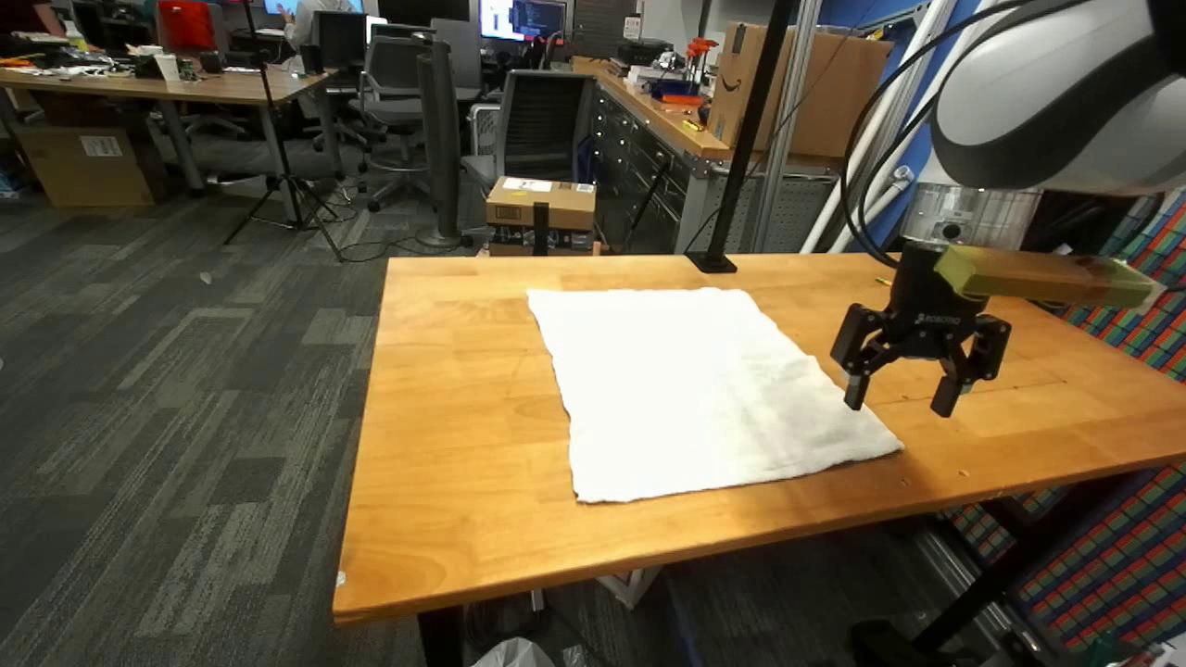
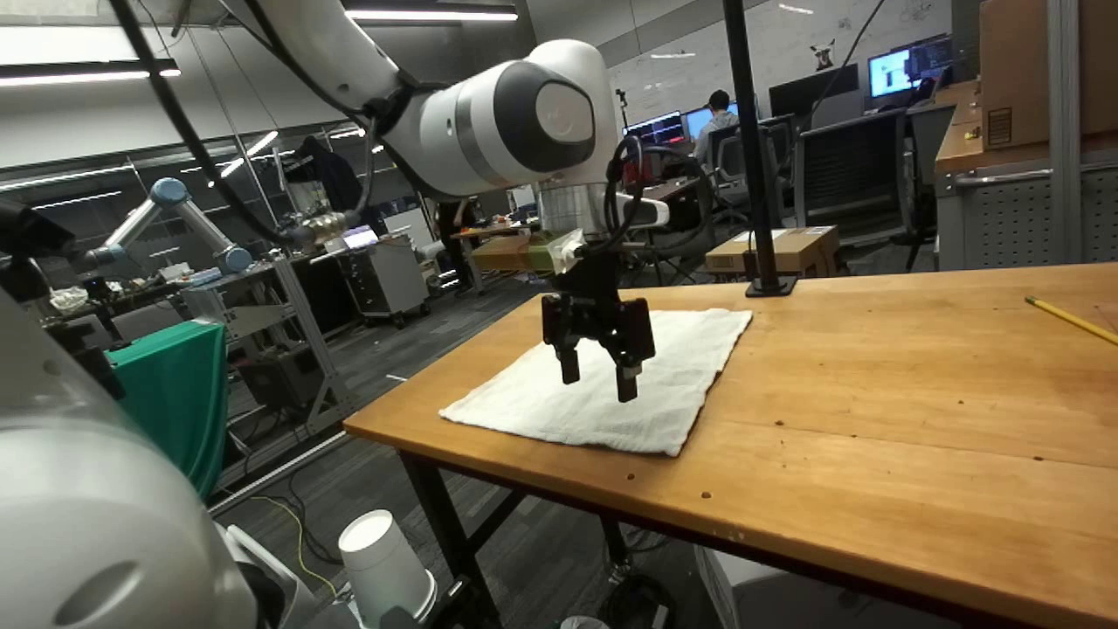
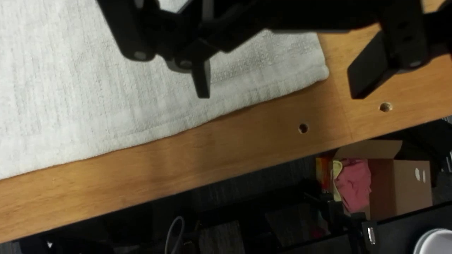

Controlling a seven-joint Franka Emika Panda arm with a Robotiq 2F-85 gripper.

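Note:
A white towel (image 1: pixel 678 389) lies spread flat on the wooden table, its near right corner slightly skewed outward. My gripper (image 1: pixel 901 407) is open above the table by the towel's right side, with nothing between its fingers. From exterior view 2, the gripper (image 2: pixel 598 383) appears in front of the towel (image 2: pixel 681 383). The wrist view has one finger (image 3: pixel 201 80) over the towel (image 3: pixel 84 93) and the other finger (image 3: pixel 368 70) over bare wood. Between them shows a rounded towel corner. The fingertips seem to be above the surface; the exact height is hard to tell.
The table (image 1: pixel 467 534) is bare around the towel, with its front edge close to the towel corner. A black post (image 1: pixel 712 262) stands at the back edge. A yellow pencil (image 2: pixel 1069 318) lies on the tabletop, away from the towel.

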